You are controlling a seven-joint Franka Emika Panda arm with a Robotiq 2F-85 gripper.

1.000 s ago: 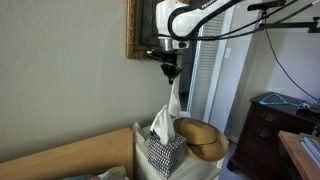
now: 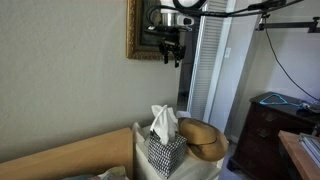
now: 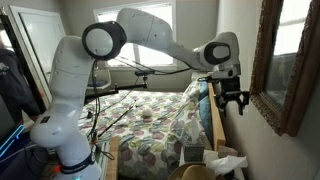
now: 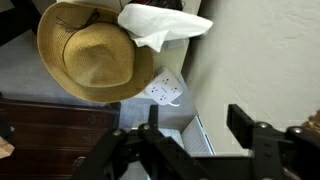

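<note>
My gripper [image 2: 172,62] hangs high beside the framed picture, its fingers apart and the gap between them empty. Parted dark fingertips also show for the gripper in the wrist view. Below stands a black-and-white patterned tissue box [image 2: 166,156], with white tissue [image 2: 165,122] bunched at its top. From above, the white tissue [image 4: 168,22] spreads toward the brim of a straw hat; whether it is one sheet or two I cannot tell. In the other exterior view the gripper [image 3: 231,108] is well above the tissue [image 3: 226,164].
The straw hat [image 2: 204,142] lies right of the box. A dark wooden dresser [image 2: 268,130] stands farther right. The wall and the picture frame [image 3: 277,75] are close to the gripper. A white power strip [image 4: 163,88] lies below the hat's edge.
A white tissue hung from my gripper down toward the box about a second ago. Now the gripper is empty, the hanging tissue is gone from it, and it sits slightly higher.
</note>
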